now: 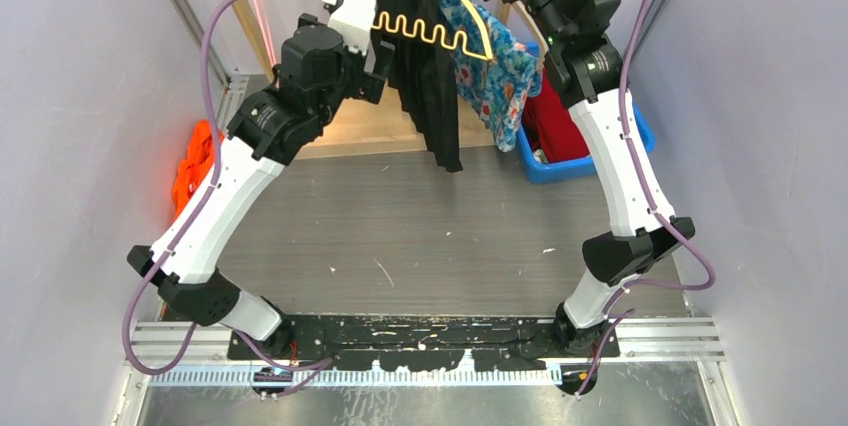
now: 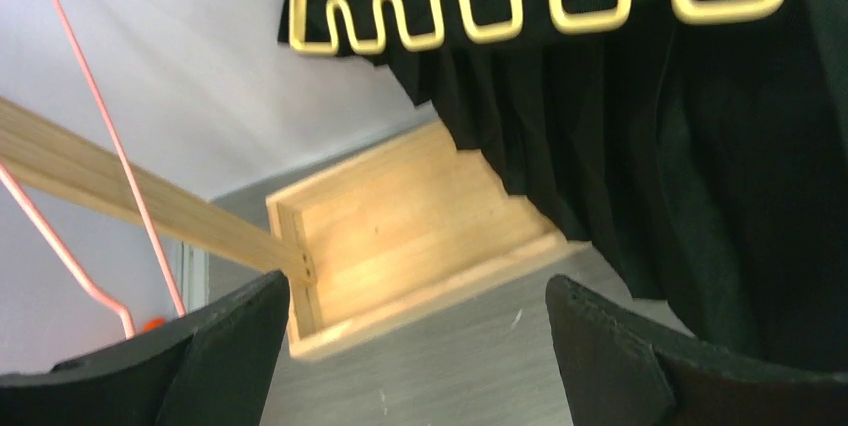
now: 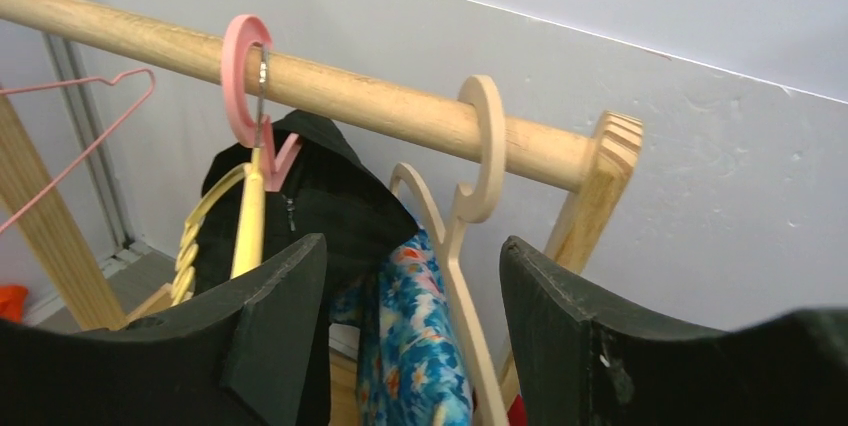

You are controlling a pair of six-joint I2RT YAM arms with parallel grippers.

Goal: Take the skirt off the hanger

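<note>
A blue floral garment (image 1: 490,91) hangs at the right of the rack. In the right wrist view a pale wooden hanger (image 3: 487,161) is hooked over the rail, with the floral cloth (image 3: 410,321) just left of it. My right gripper is open, its fingers apart near this hanger with nothing gripped. A black garment (image 1: 425,96) hangs left of the floral one, with a yellow wavy hanger (image 1: 440,39) in front. My left gripper stands open and empty before the black cloth, below the yellow hanger's wavy bar.
The wooden rail (image 3: 370,101) ends at a post (image 3: 590,201) on the right. A blue bin (image 1: 545,171) with red cloth sits below at right. Orange fabric (image 1: 193,181) lies far left; pink hangers (image 2: 95,96) hang at left. The grey floor in front is clear.
</note>
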